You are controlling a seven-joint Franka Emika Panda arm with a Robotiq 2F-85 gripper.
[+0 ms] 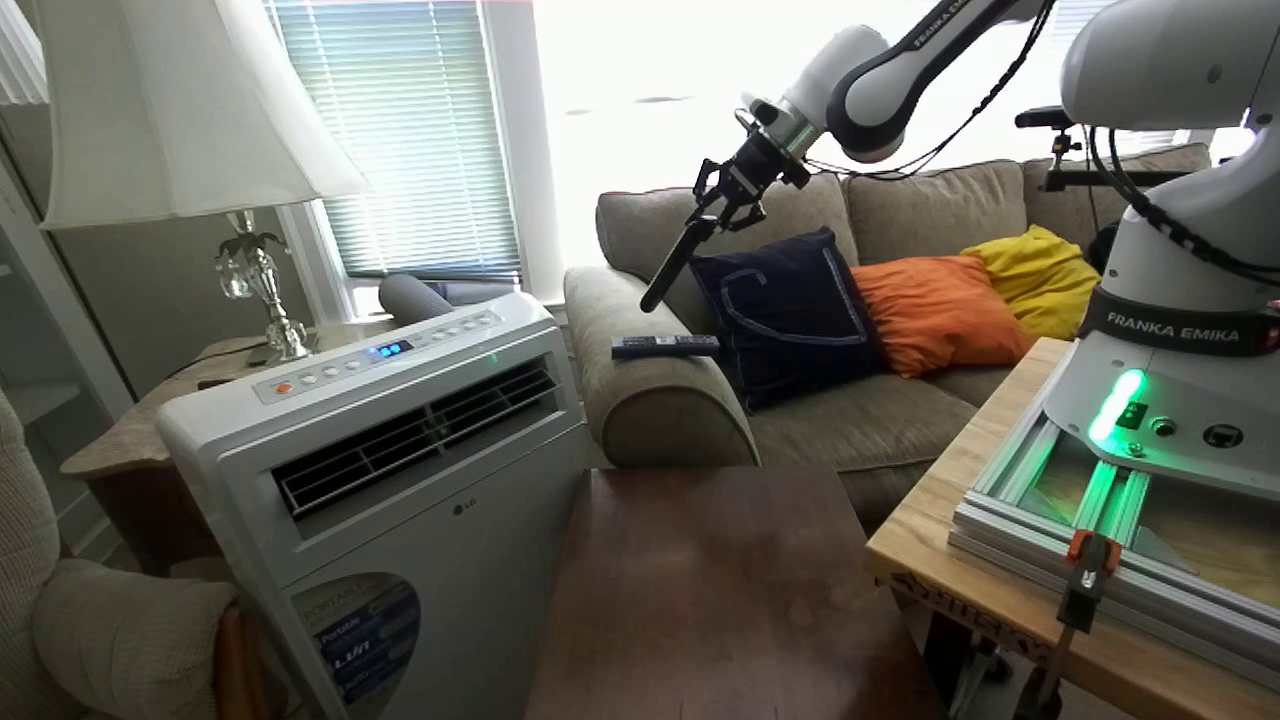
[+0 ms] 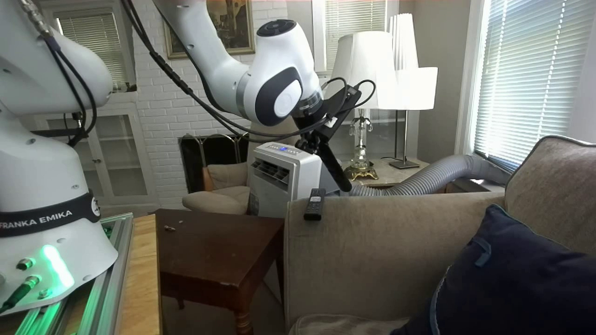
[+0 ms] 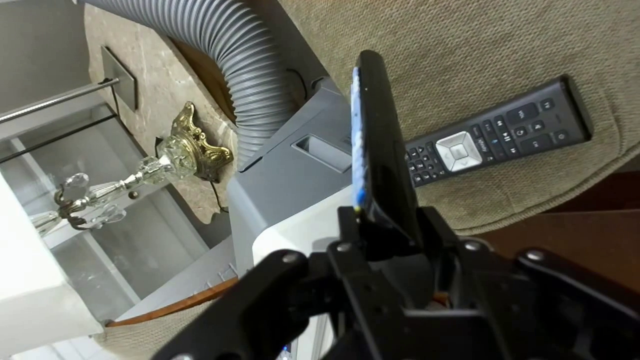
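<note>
A long, slim black object, probably a remote control [image 3: 387, 144], is held by one end in my gripper, which is shut on it. Seen edge-on in the wrist view, it shows a pale and blue strip along one side. In exterior view 1 this held remote [image 1: 675, 263] slants down from the gripper [image 1: 723, 214], its free end above the sofa arm. A second black remote [image 3: 501, 132] lies buttons-up on the beige sofa arm [image 1: 648, 390], apart from the held one in exterior view 1.
A white portable air conditioner [image 1: 408, 408] stands against the sofa arm's side, its grey hose [image 2: 430, 173] running to the window. A lamp [image 2: 360, 134] stands on the side table. Dark blue [image 1: 786, 318], orange and yellow pillows rest on the sofa. The brown table [image 1: 720, 576] looks clear in front.
</note>
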